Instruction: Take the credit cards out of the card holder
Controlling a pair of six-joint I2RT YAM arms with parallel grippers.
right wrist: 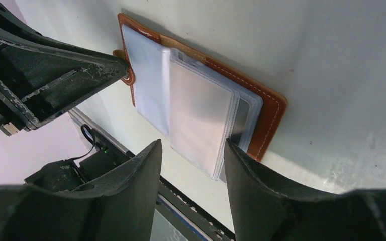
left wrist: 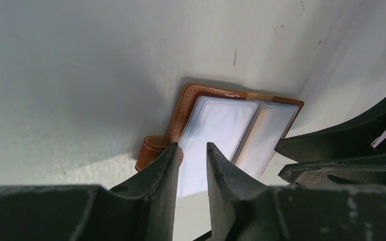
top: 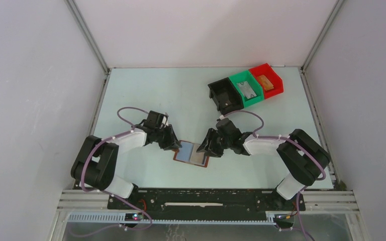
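The brown leather card holder point(top: 191, 162) lies spread on the table with clear and whitish sleeves inside. My left gripper is over its snap-tab end, part open; the left finger's tip overlaps the brown tab point(left wrist: 153, 150) in the left wrist view, and contact cannot be told. My right gripper stands open above the other end, its fingertips either side of the edge of the frosted sleeve point(right wrist: 201, 113). A dark card point(right wrist: 239, 120) shows in the clear pocket beside that sleeve. Nothing is visibly held by either gripper.
Joined black point(top: 212, 94), green point(top: 255, 100) and red point(top: 280, 85) bins stand at the back right. A pale item point(top: 246, 89) lies in the green one, an orange-brown item point(top: 265, 82) in the red. The table behind the holder is clear.
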